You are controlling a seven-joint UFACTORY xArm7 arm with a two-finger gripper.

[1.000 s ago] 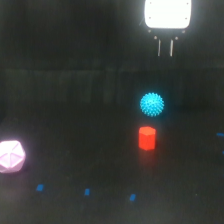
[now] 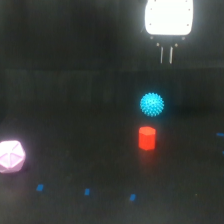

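High at the top right of the camera view, my gripper (image 2: 166, 56) hangs with its two thin fingers pointing down. A small gap shows between them, and nothing is in it, so it stands open. Well below it and slightly to the left is a spiky blue ball (image 2: 152, 104). Just under the ball in the view stands a red prism-like block (image 2: 147, 138). A pale pink faceted ball (image 2: 11, 156) sits at the left edge, partly cut off by the frame. My gripper is apart from all three.
Small blue marks lie on the dark surface: a left one (image 2: 40, 187), a middle one (image 2: 87, 191) and a right one (image 2: 132, 197). Another blue mark (image 2: 220, 134) shows at the right edge. Wide bare areas lie between the objects.
My gripper has shifted slightly right and lower in the view, and its fingers look a little closer together. The balls and the red block have not moved.
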